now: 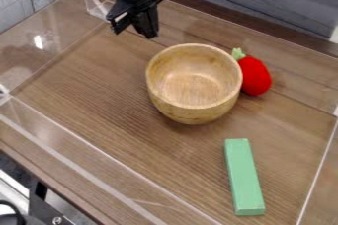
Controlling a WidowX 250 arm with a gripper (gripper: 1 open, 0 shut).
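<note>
The black gripper hangs at the top centre of the view, above the table behind a beige round bowl. I cannot tell how far apart its fingers are. To the right of the bowl lies a red object with a green top, like a strawberry or tomato. A long light-green bar lies at the front right.
The wooden table is otherwise bare on the left and front. Pale rims or walls edge its back.
</note>
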